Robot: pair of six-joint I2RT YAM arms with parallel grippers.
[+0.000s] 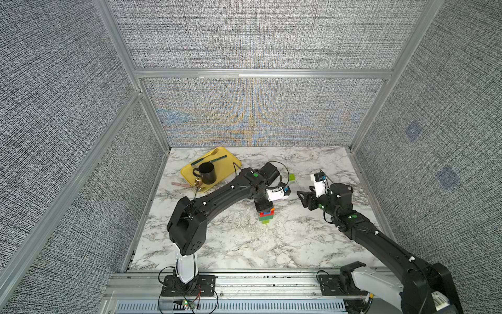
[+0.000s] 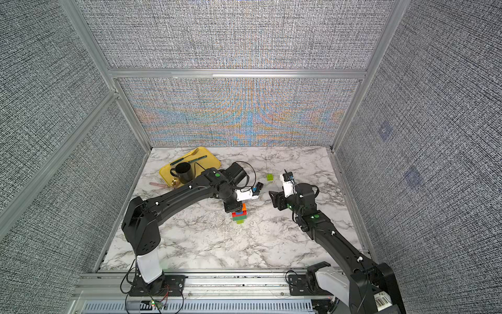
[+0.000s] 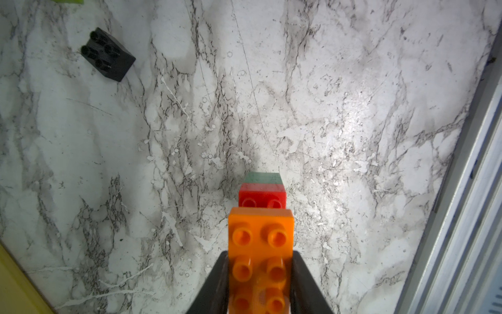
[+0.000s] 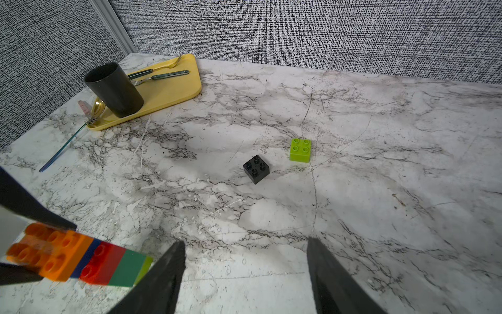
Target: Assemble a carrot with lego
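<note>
A stack of joined bricks, with orange (image 4: 55, 251), blue (image 4: 86, 256), red (image 4: 104, 264), green (image 4: 127, 268) and lime at its far end, is held by my left gripper. That gripper is shut on the orange end; in the left wrist view its studs lie between the dark fingers. Whether the stack touches the table is unclear. To its right, my right gripper stands open and empty. Loose on the table are a black brick (image 4: 256, 168) and a lime brick (image 4: 300, 150), a short distance apart, studs visible.
At the back left lies a yellow tray (image 1: 230, 166) with utensils, and a dark mug (image 1: 207, 173) stands at its front. A utensil with a golden end and a pinkish one lie beside the tray. The front and right of the marble table (image 1: 313, 240) are bare.
</note>
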